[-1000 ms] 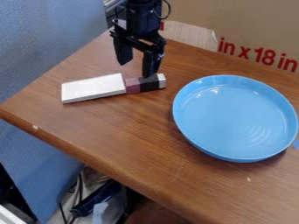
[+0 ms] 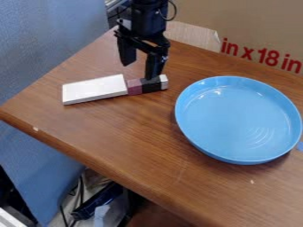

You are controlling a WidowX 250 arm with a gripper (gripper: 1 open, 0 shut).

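My black gripper (image 2: 140,56) hangs at the top centre with its two fingers apart. Its right finger reaches down to just over the dark end of a small maroon-and-black block (image 2: 140,87); I cannot tell whether they touch. A white flat bar (image 2: 92,90) lies end to end with that block. Nothing shows between the fingers.
A large blue plate (image 2: 236,117) takes up the right of the wooden table. A cardboard box (image 2: 254,22) with red print stands at the back right. The table's left edge borders a blue-grey surface (image 2: 35,62). The front middle is clear.
My gripper has shifted very slightly since a second ago; the block, bar and plate have not moved.
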